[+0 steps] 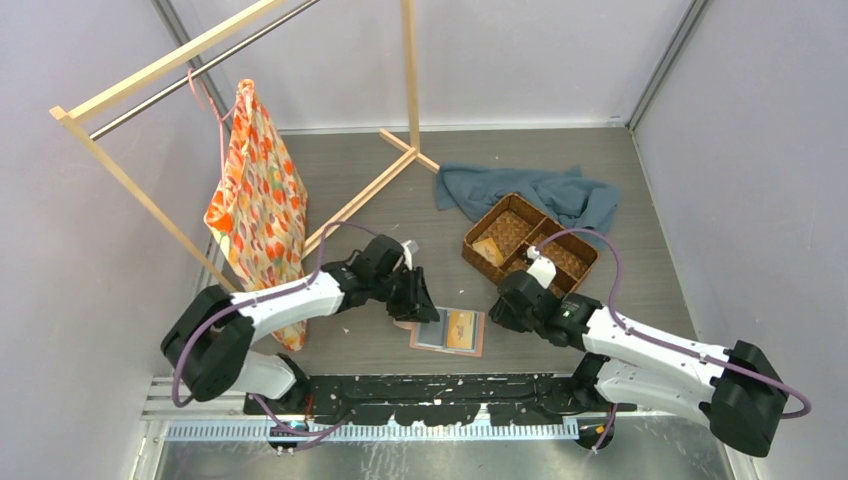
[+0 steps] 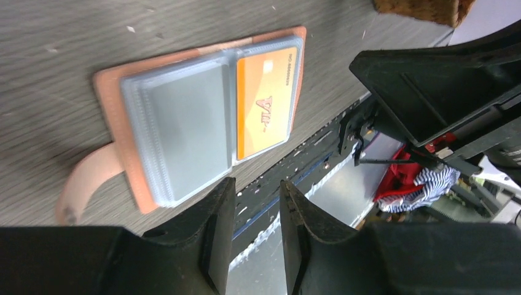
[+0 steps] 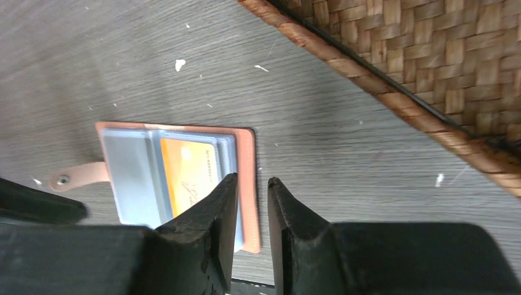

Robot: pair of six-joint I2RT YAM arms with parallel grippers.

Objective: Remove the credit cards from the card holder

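Note:
The card holder [image 1: 447,331] lies open on the table between my grippers, tan-edged with clear sleeves and a side strap; an orange card [image 2: 265,98] shows in one sleeve, and the other looks grey-blue. My left gripper [image 1: 418,312] hangs at the holder's left end, over the strap; in the left wrist view its fingertips are slightly apart, nothing visible between them. My right gripper [image 1: 502,316] is just right of the holder; in the right wrist view its fingertips are also a little apart, with nothing between, near the holder's edge.
A divided woven basket [image 1: 484,229] stands behind my right gripper, with a blue cloth [image 1: 530,182] beyond it. At the left are a wooden rack [image 1: 360,195] and a hanging patterned bag [image 1: 255,190]. Open table lies between rack and basket.

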